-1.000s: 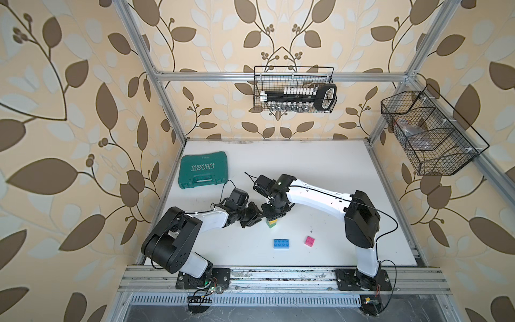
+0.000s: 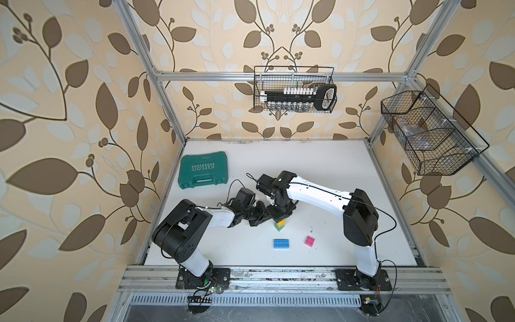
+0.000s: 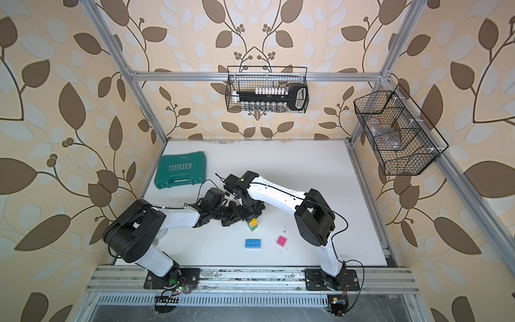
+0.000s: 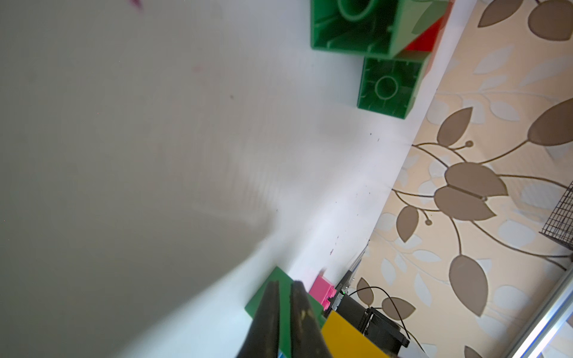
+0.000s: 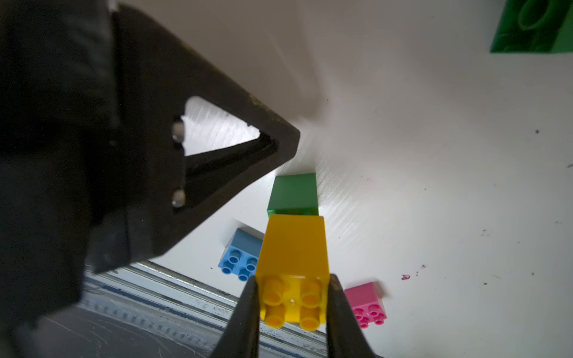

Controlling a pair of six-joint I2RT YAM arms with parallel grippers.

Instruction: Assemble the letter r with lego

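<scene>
My right gripper is shut on a yellow brick (image 5: 295,244). A green brick (image 5: 293,191) shows just beyond it, partly hidden; whether they touch is unclear. My left gripper is shut beside these bricks, its fingertips in front of green plastic, with nothing clearly between them. On the table near the front lie a blue brick (image 2: 281,243) and a pink brick (image 2: 309,241). More green bricks (image 4: 385,89) and a red one (image 4: 426,35) show at the top of the left wrist view.
A green case (image 2: 202,169) lies at the back left. Wire baskets (image 2: 295,96) hang on the back and right walls. The back right of the table is clear; both arms crowd the centre.
Both grippers have shifted rightward in the top left view. The right arm's wrist is raised slightly, and more of the yellow brick and the green beneath it shows, also farther right.
</scene>
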